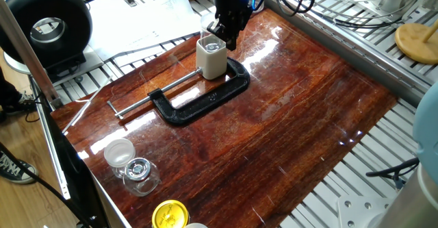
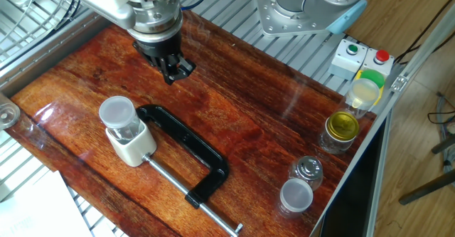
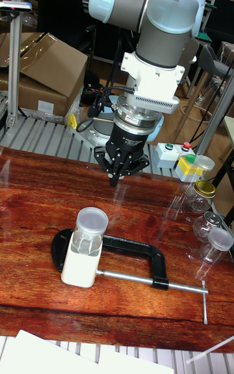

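My gripper [image 3: 116,181] hangs above the wooden table, its fingertips drawn together and nothing visible between them. Below it and apart from it, a clear jar with a frosted lid [image 3: 93,220] stands upright in a beige holder [image 3: 80,267]. A black C-clamp [image 2: 186,139] with a steel screw [image 2: 169,174] grips the holder on the table. In exterior view 2 the gripper [image 2: 174,75] is seen beyond the jar [image 2: 119,114], up and to its right. The arm covers part of the jar in exterior view 1.
Several more jars stand along one table edge, among them a gold-lidded jar [image 2: 341,127], a silver-lidded jar [image 2: 308,169] and a frosted-lidded jar [image 2: 295,196]. A button box [image 2: 348,58] sits just off the table. Much of the tabletop [image 1: 294,125] is bare.
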